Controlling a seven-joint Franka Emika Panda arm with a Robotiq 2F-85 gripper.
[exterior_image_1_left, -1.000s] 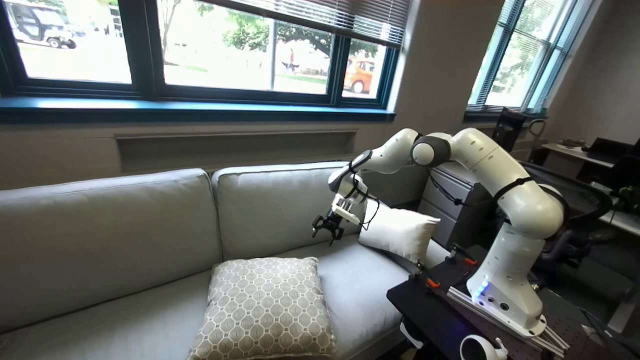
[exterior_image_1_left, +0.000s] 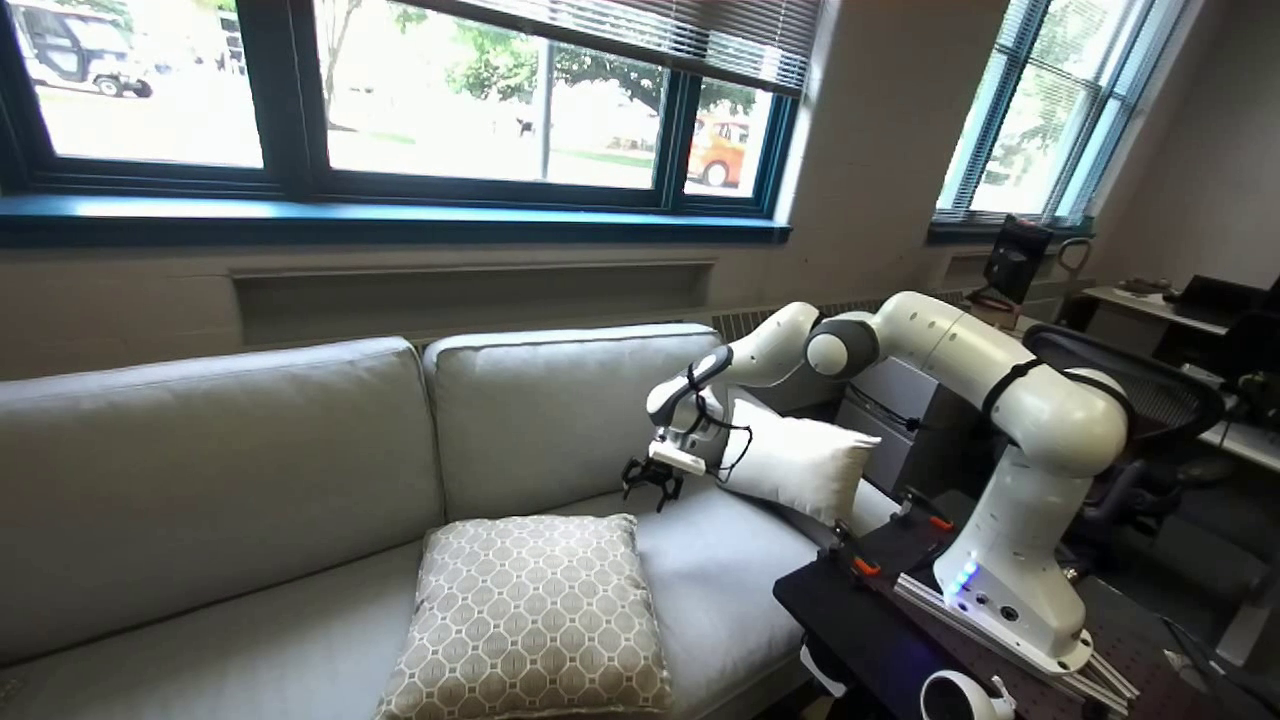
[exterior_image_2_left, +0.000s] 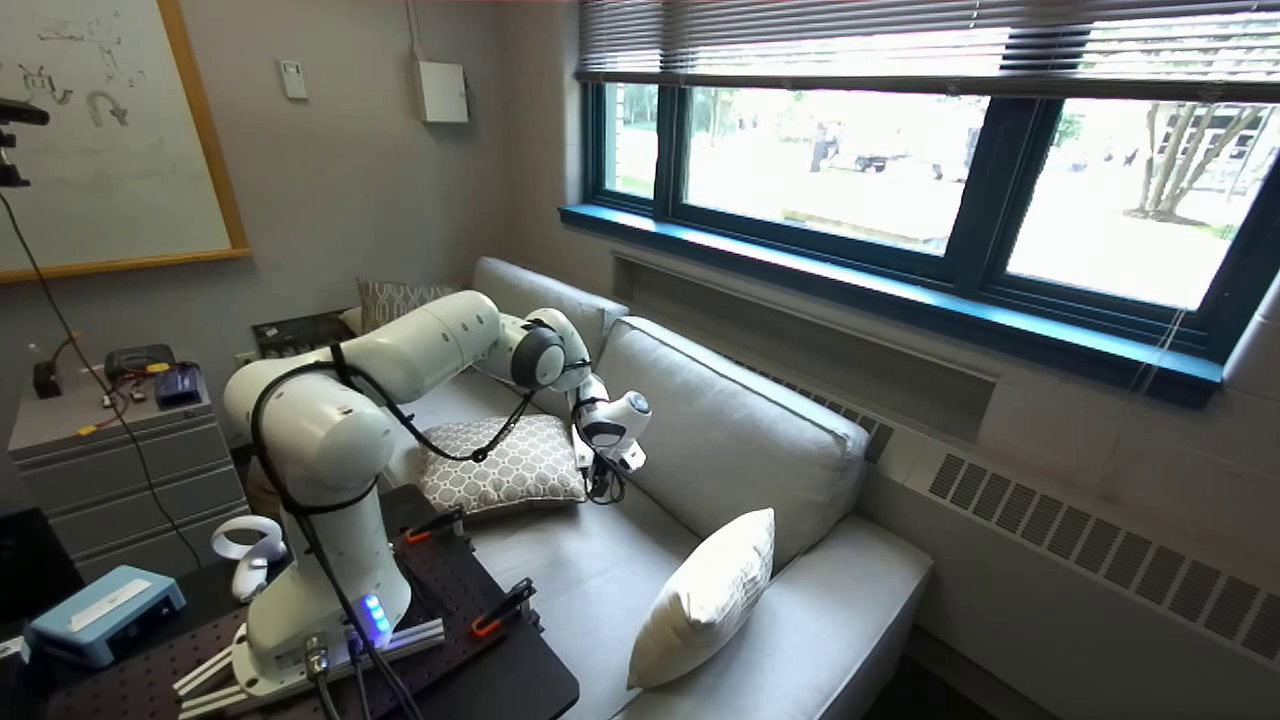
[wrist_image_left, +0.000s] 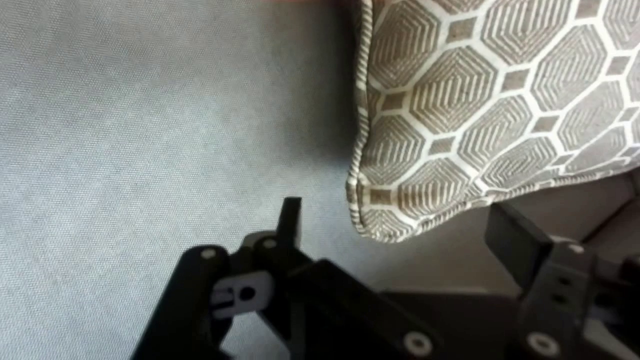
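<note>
A beige pillow (exterior_image_1_left: 530, 612) with a honeycomb pattern lies flat on the seat of the grey sofa (exterior_image_1_left: 240, 648). My gripper (exterior_image_1_left: 648, 490) hangs just behind that pillow's back right corner, close to the seat. In the wrist view the gripper is open, its black fingers (wrist_image_left: 289, 222) spread wide. The corner of the patterned pillow (wrist_image_left: 456, 114) shows between and beyond the fingertips, and nothing is gripped. From the other side, the arm partly hides the pillow (exterior_image_2_left: 504, 462), and the fingers are hard to make out there.
A white pillow (exterior_image_1_left: 794, 462) leans at the sofa's right end, near the arm. The sofa's backrest (exterior_image_1_left: 564, 414) rises close behind the gripper. Clamps (exterior_image_1_left: 858, 554) sit on the black table (exterior_image_1_left: 840, 612) at the robot's base. The seat left of the patterned pillow is bare.
The arm has come down, lowering my gripper slightly toward the seat and tilting its wrist more steeply downward. Both pillows stay where they were.
</note>
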